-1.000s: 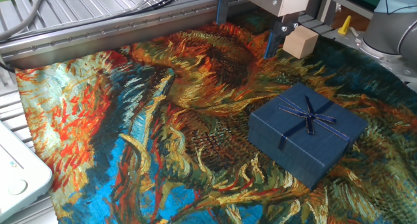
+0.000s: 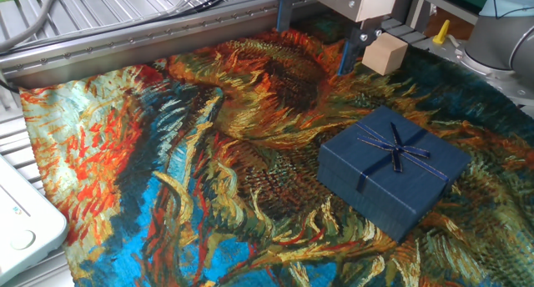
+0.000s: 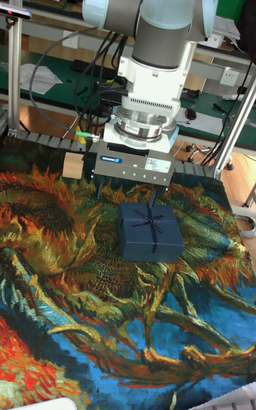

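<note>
A dark blue gift box (image 2: 393, 171) with a ribbon bow on its lid rests closed on the patterned cloth, at the right of exterior view 2. In exterior view 3 the same box (image 3: 151, 235) sits in front of the arm, just below and to the right of the gripper. My gripper (image 2: 314, 50) is open, its two dark fingers pointing down, wide apart with nothing between them. Seen from the front, the gripper (image 3: 125, 193) hangs at the box's far side; whether its fingers touch the cloth is unclear. One finger is partly hidden by the box there.
A plain wooden cube (image 2: 385, 53) appears close beside the gripper; its exact support is unclear. A metal rail (image 2: 142, 53) borders the cloth (image 2: 250, 178). A white device (image 2: 25, 212) stands at the left edge. Much of the cloth is clear.
</note>
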